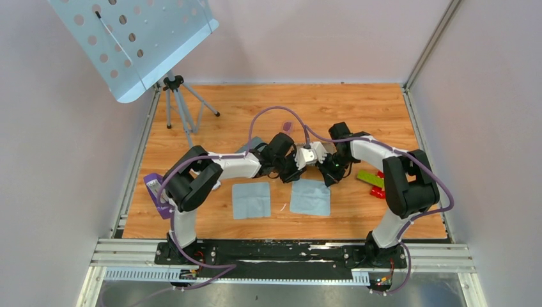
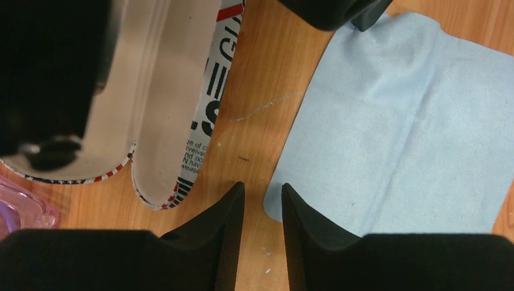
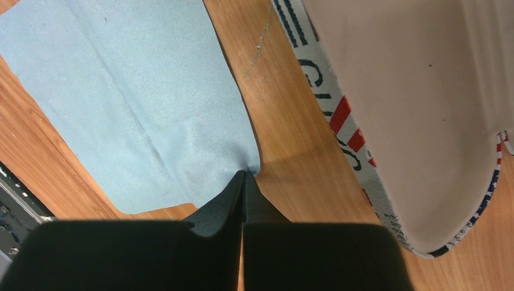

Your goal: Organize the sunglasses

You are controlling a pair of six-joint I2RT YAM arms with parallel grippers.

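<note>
A light blue cloth (image 1: 310, 198) lies on the table in front of both arms. My right gripper is shut on one of its corners, where small folds gather. At the neighbouring corner, my left gripper is part open, its fingers close around that corner without visibly clamping it. Pink sunglasses (image 1: 287, 127) rest behind the arms; part of a pink transparent object (image 2: 24, 209) shows at the left wrist view's edge. Beside the cloth stands a compartmented tray with printed edges (image 2: 209, 91), mostly hidden by the arms from above.
A second blue cloth (image 1: 251, 201) lies flat to the left. There is a purple item (image 1: 155, 185) by the left arm, and a yellow-green case (image 1: 371, 178) with a red object (image 1: 378, 192) by the right arm. The back of the table is largely clear.
</note>
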